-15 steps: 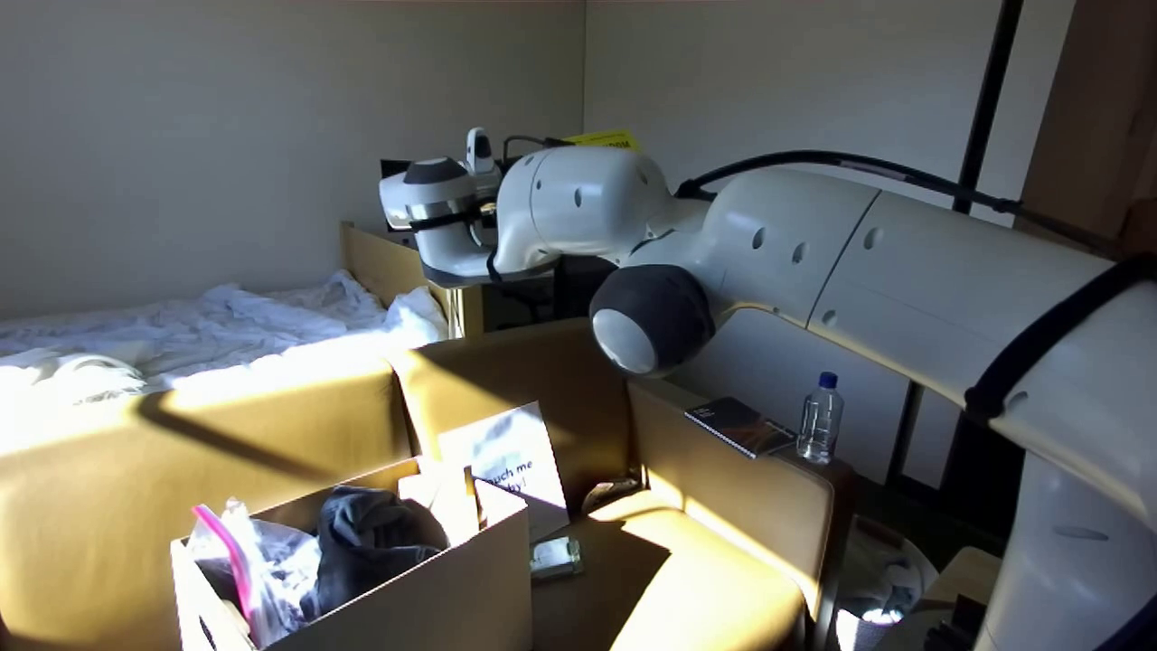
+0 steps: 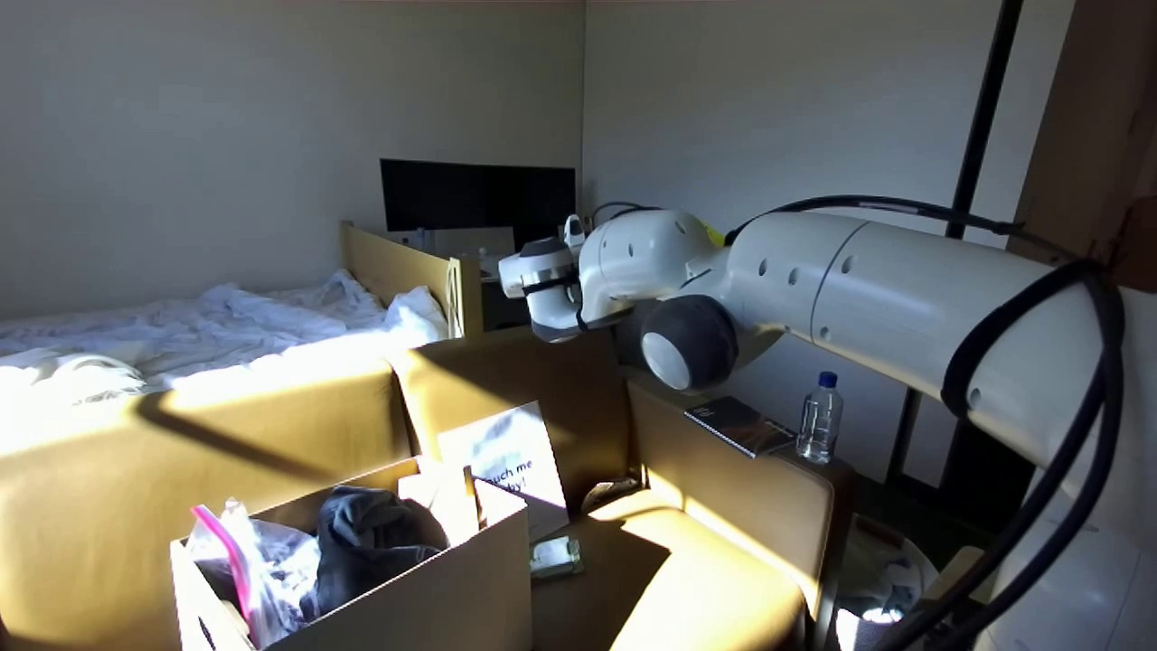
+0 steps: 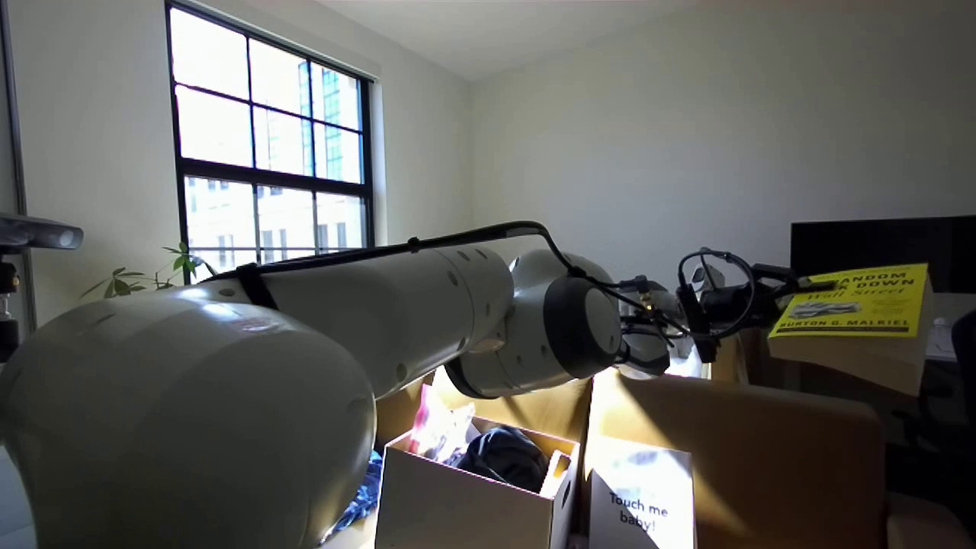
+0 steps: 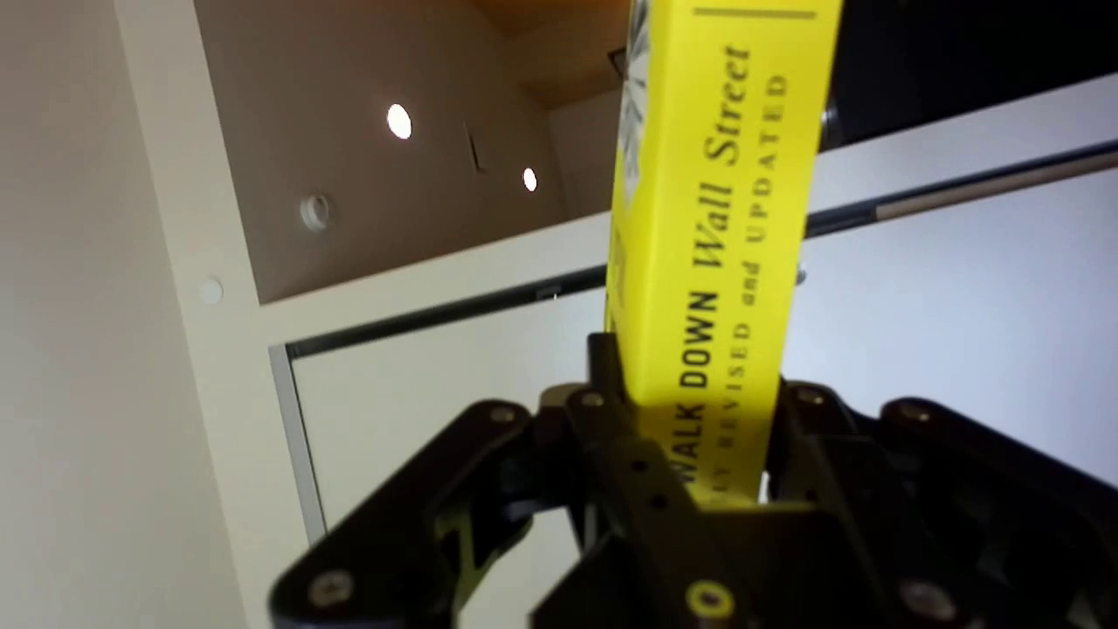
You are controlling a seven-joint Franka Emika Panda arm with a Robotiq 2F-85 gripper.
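Observation:
A thick yellow book (image 3: 860,302), its cover naming Wall Street and Burton G. Malkiel, is held in the air at the right of exterior view 2. My gripper (image 3: 805,285) is shut on it there. In the wrist view the book's yellow spine (image 4: 723,252) rises from between the two dark fingers of the gripper, one on each side of it. From exterior view 1 the arm's wrist (image 2: 548,284) is seen above the sofa back, while the gripper and nearly all of the book are hidden behind the arm.
On the sofa (image 2: 705,564) stands an open cardboard box (image 2: 434,597) holding a dark cloth and a plastic bag. A white sign (image 2: 510,456) leans behind it. A dark notebook (image 2: 740,423) and a water bottle (image 2: 821,418) rest on the sofa arm.
In exterior view 1 the arm's wrist has moved right and lower. The book, partly visible above the arm before, is now almost wholly behind it. Box, sign, notebook and bottle have not moved.

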